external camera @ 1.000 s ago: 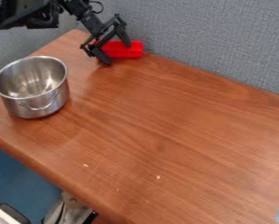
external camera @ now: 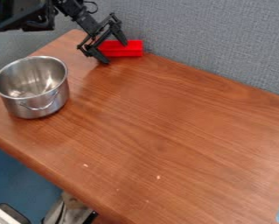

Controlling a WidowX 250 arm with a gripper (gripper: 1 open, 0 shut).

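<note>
My black gripper (external camera: 107, 45) reaches down from the top left to the back of the wooden table, over the left part of a red rectangular object (external camera: 128, 49) that lies against the grey wall panel. Whether the fingers are open or closed on it is hard to tell at this size. A steel pot (external camera: 31, 96) with a wire handle stands at the table's left edge, in front of and left of the gripper.
The wooden table (external camera: 177, 131) is clear across its middle, right and front. A grey padded panel (external camera: 212, 44) runs along the back edge. Beyond the front left edge are blue floor and some clutter.
My gripper has shifted very slightly at the red object; otherwise the scene looks the same.
</note>
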